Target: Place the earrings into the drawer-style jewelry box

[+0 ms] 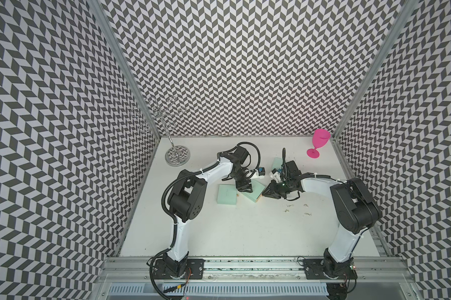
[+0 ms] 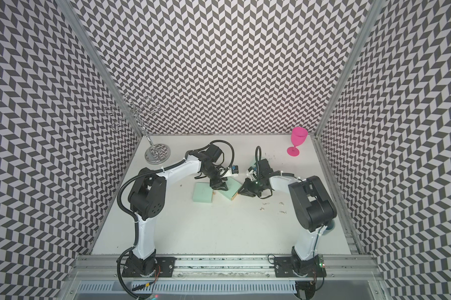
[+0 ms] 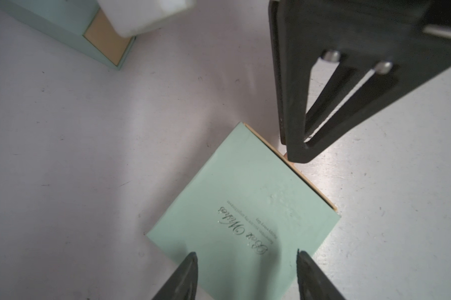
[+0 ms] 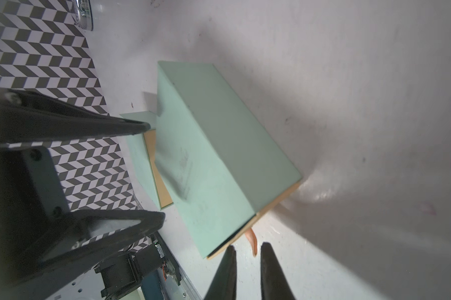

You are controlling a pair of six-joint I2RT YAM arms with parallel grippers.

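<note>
The light green drawer-style box point(image 3: 245, 200) lies turned at an angle between my grippers, lettering on top. A thin tan drawer edge point(image 4: 280, 197) shows on its right side, with a ribbon pull point(image 4: 252, 242) sticking out. My left gripper is open over the box, fingertips apart above its left part. My right gripper is shut beside the drawer side, its tips near the pull; nothing clear shows between them. Small earrings lie on the bare table at front right, among them one earring point(image 1: 287, 210) and another earring point(image 1: 308, 214).
Another green box point(image 1: 227, 194) sits just left. A further green box point(image 1: 277, 162) is partly hidden behind my right gripper, near my left gripper's wrist camera. A pink goblet point(image 1: 321, 137) and a metal stand point(image 1: 177, 155) stand farther back. The front table is clear except for the earrings and a blue cup at the right, partly behind my right arm.
</note>
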